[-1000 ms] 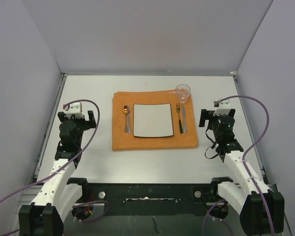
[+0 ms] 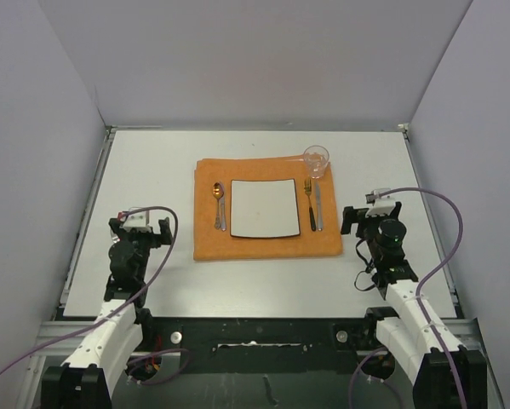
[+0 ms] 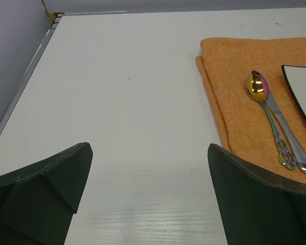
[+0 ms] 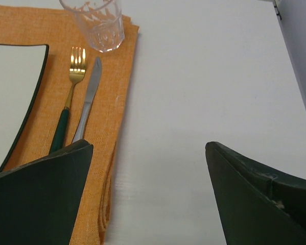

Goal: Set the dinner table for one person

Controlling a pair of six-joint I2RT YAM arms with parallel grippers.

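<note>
An orange placemat carries a white square plate in the middle. Left of the plate lie a gold spoon and a silver knife handle side by side; right of it lie a fork with gold tines and a silver knife. A clear glass stands on the mat's back right corner. My left gripper is open over the white table, left of the mat. My right gripper is open, just right of the mat. Neither has anything between its fingers.
The white table is bare around the mat. Walls rise at the back and both sides. Cables loop over both arms.
My left arm has moved back toward the near edge over the last second. The right arm has shifted slightly toward the near edge. The tableware has not moved.
</note>
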